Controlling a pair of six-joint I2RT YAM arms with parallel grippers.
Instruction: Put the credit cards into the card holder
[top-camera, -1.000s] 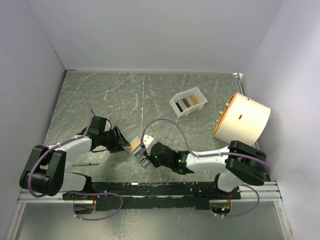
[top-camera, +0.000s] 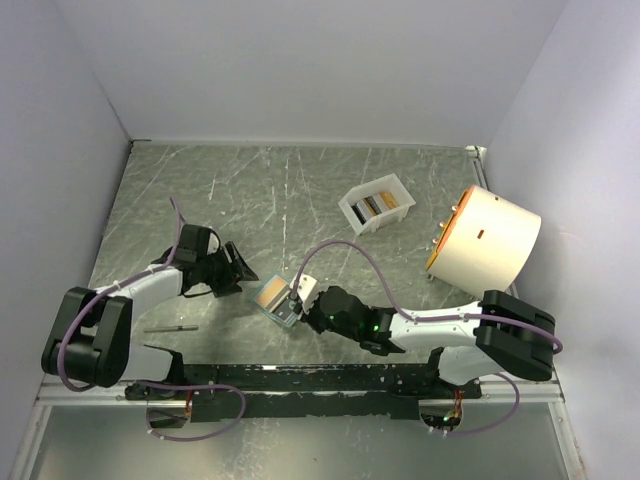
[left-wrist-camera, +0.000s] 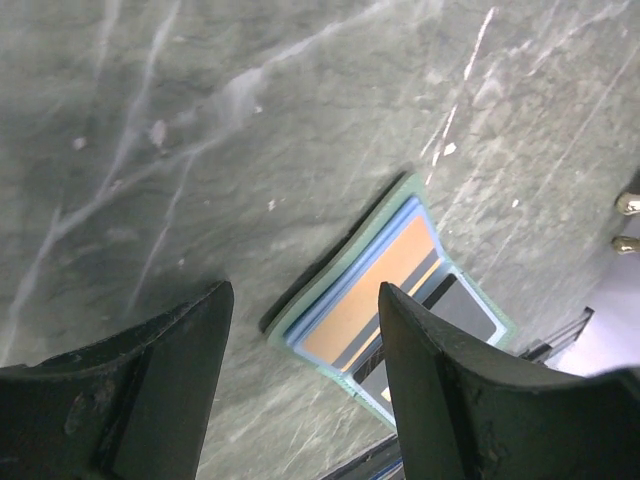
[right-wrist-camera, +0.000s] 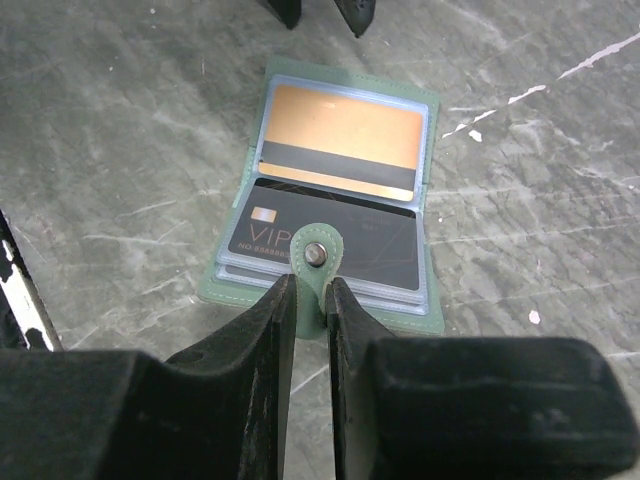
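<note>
Flat and open on the table lies the green card holder, its edge clear in the right wrist view. An orange card sits in one clear pocket. In the other is a black VIP card. My right gripper is shut on the holder's snap flap, which stands in front of the black card. Past the orange-card end, my left gripper is open with nothing between its fingers; its fingertips show at the top of the right wrist view.
Several cards stand in a white box at the back right. A large cream cylinder occupies the right side. At the front left lies a thin dark stick. The back middle and back left of the table are clear.
The left gripper was closer over the orange-card end a second ago and now stands slightly farther left. The right gripper has shifted a little to the right and toward the front.
</note>
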